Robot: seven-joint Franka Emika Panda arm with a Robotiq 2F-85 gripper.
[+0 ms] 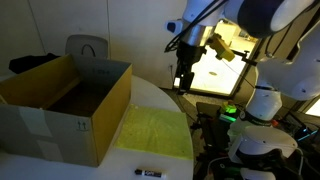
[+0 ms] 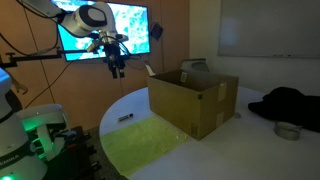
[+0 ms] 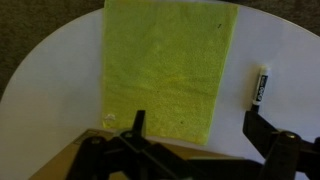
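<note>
A yellow-green cloth (image 1: 155,132) lies flat on the white table beside the open cardboard box (image 1: 92,130). On its other side from the box's far end, a small white marker with a black label (image 3: 260,88) and cap rests on bare table, apart from the cloth. My gripper (image 1: 184,80) hangs in the air above the table's edge by the cloth. In the wrist view its two black fingers (image 3: 139,122) are spread wide, with the cloth and table visible between them. Nothing is held.
The box stands tall along one side of the cloth. In exterior view 2, a roll of tape and a black cloth heap (image 2: 291,104) lie beyond it. Bare white table (image 2: 215,155) surrounds the cloth's near side.
</note>
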